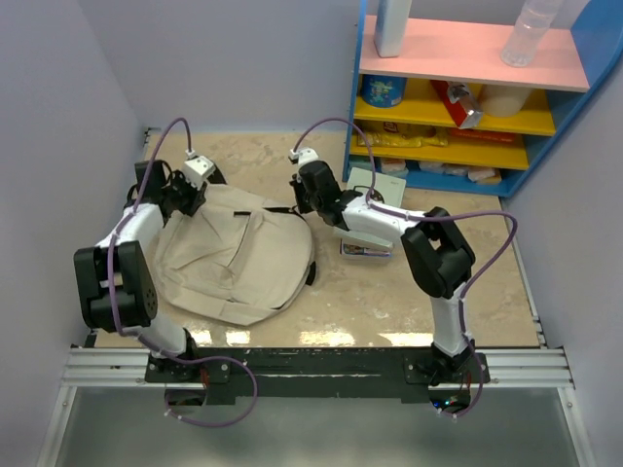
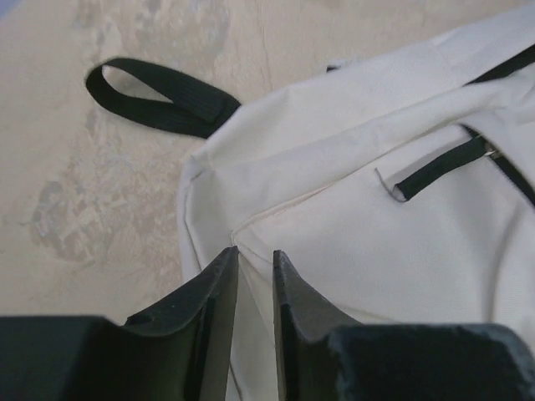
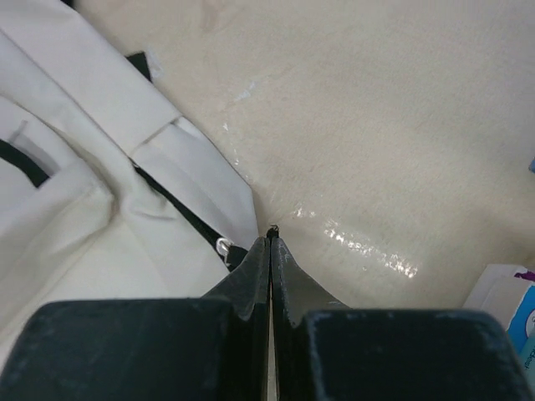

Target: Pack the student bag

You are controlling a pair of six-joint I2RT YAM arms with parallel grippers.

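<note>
The cream fabric bag (image 1: 234,272) lies flat and creased on the table, black straps and a zipper along its back edge. My left gripper hovers over the bag's back-left corner, near a black strap loop (image 2: 150,109); its fingertips are slightly apart, with no bag fabric visibly caught between them. My right gripper is shut at the bag's right edge, just by the zipper pull (image 3: 222,247); whether anything thin is pinched in it cannot be seen.
A shelf unit (image 1: 467,54) with containers and packets stands at the back right. Books and a pencil box (image 1: 365,250) lie right of the bag. The table's front-right area (image 1: 458,311) is clear.
</note>
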